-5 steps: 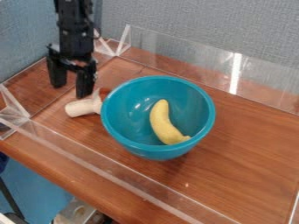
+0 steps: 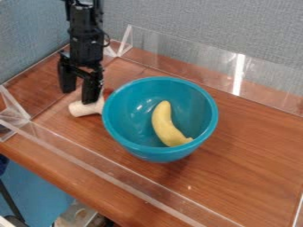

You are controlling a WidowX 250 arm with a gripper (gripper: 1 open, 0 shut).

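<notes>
My black gripper (image 2: 80, 84) stands open above a white cylindrical object (image 2: 85, 108) that lies on the wooden table at the left side of the bowl, its fingertips just over or beside it. A blue bowl (image 2: 136, 96) sits in the middle of the view with a yellow banana (image 2: 167, 124) lying inside it. Whether the fingers touch the white object is hard to tell.
The wooden table (image 2: 243, 151) is bare on the right. Low clear plastic walls (image 2: 236, 75) run along its edges. A blue padded wall is at the left, a grey one behind.
Over the last second my gripper has shifted slightly and lowered toward the white object. The bowl and banana look unchanged.
</notes>
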